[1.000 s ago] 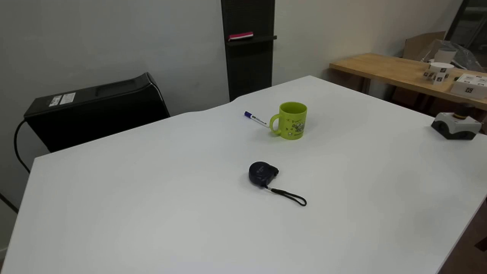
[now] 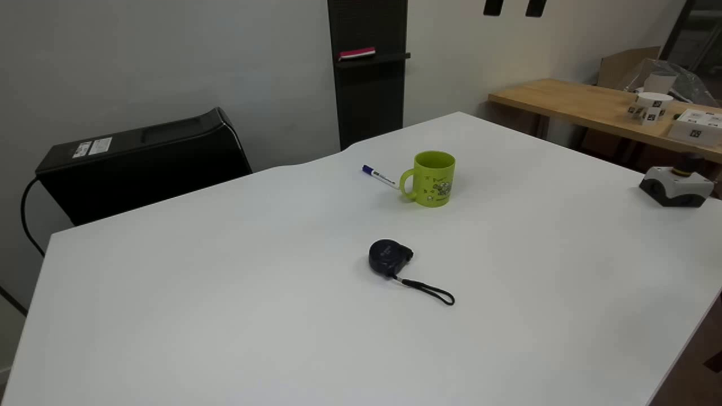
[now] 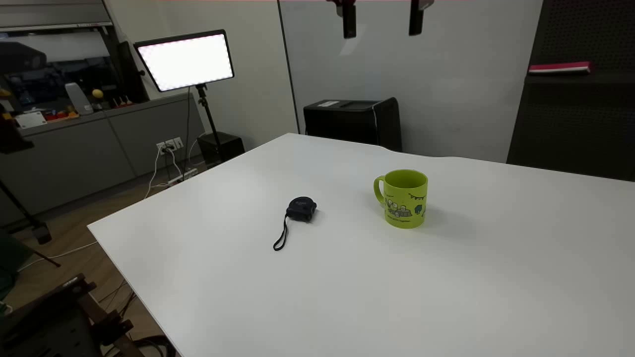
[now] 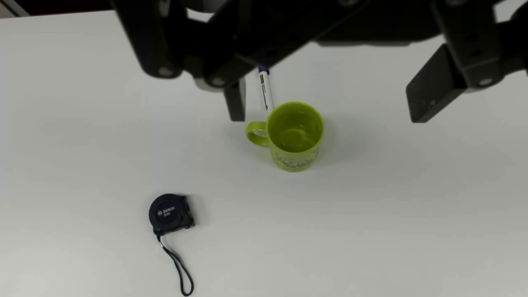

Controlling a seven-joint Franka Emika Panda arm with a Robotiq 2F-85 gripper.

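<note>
A green mug stands upright on the white table, its handle toward the left in all views. Behind the handle lies a white marker with a blue cap; in the wrist view part of the marker shows beside the left finger, and the mug hides it in exterior view 2. A dark tape measure with a black wrist cord rests apart from the mug. High above the table, my gripper is open, with empty space between its fingers. From the wrist, the mug appears between and beyond the fingertips.
Around these objects the white table is bare. A grey-and-black button box sits at the right edge in exterior view 1. Behind the table stands a black case, and a lit panel lamp is farther back.
The tips of my gripper now show at the top edge of exterior view 1, where none showed before. The mug, marker and tape measure have not moved.
</note>
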